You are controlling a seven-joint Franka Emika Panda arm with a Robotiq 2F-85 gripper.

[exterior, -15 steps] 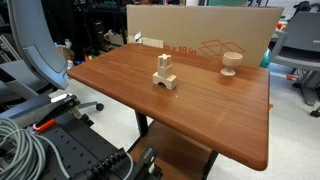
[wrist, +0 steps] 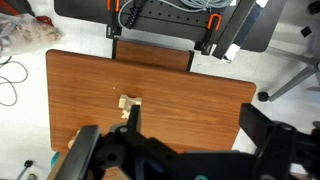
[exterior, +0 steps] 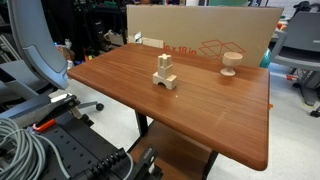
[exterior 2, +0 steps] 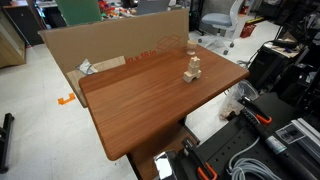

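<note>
A small stack of pale wooden blocks (exterior: 164, 71) stands upright near the middle of the brown table (exterior: 215, 110). The same block stack (exterior 2: 193, 69) shows in exterior view 2, and from above the stack (wrist: 128, 103) is on the left of the wrist view. A pale goblet-like cup (exterior: 231, 63) stands towards the back of the table, before the cardboard. High above the tabletop, my gripper is open, its dark fingers wide apart with only bare table seen between them. Neither exterior view shows the gripper.
An upright cardboard sheet (exterior: 200, 30) walls off the table's back edge. My dark base stand (exterior: 85, 145) with coiled cables (exterior: 20, 150) lies along the near side. Most of the tabletop around the blocks and cup is clear.
</note>
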